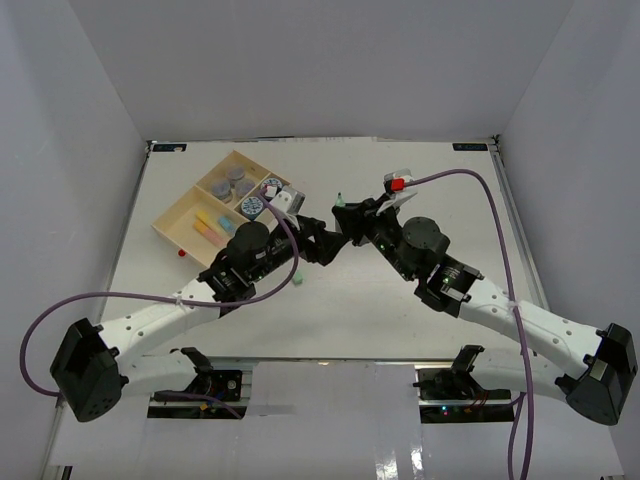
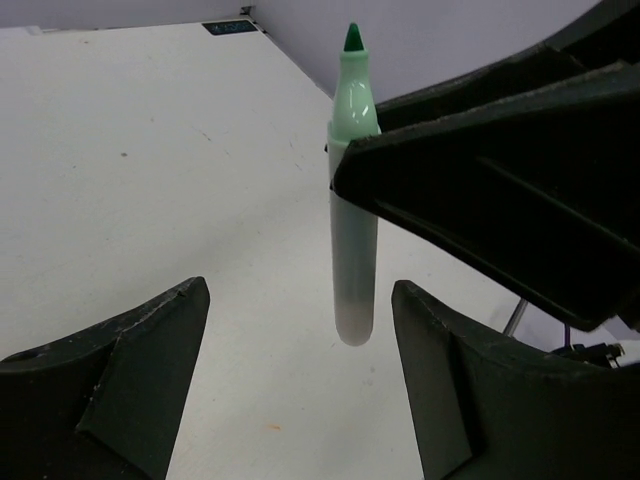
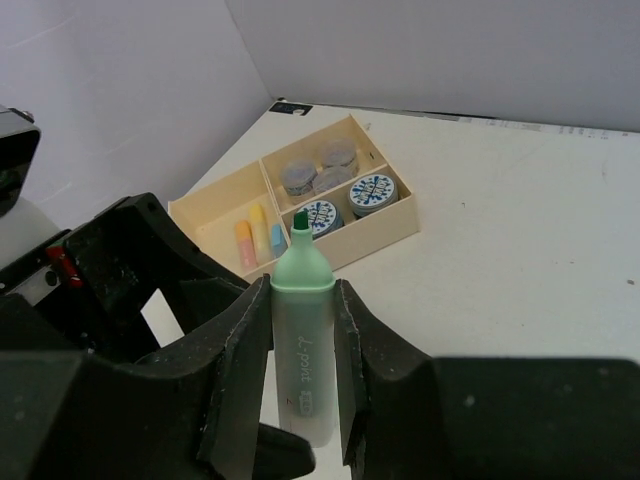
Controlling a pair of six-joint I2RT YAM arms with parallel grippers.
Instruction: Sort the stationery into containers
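My right gripper is shut on a light green marker [image 3: 305, 370] with a dark green tip, held upright in mid-air near the middle of the table. In the left wrist view, my left gripper is open, its fingers either side of the marker's white lower barrel [image 2: 353, 280], which is not gripped by them. A wooden divided box [image 3: 390, 225] at the back left holds several round tins and jars, plus orange, yellow and blue pens in the left compartment. The marker's light green cap [image 1: 298, 280] lies on the table below the grippers.
A small red item [image 1: 181, 253] lies just outside the box's front left. The table [image 1: 420, 160] is clear at the back right. Grey walls stand round the sides and back.
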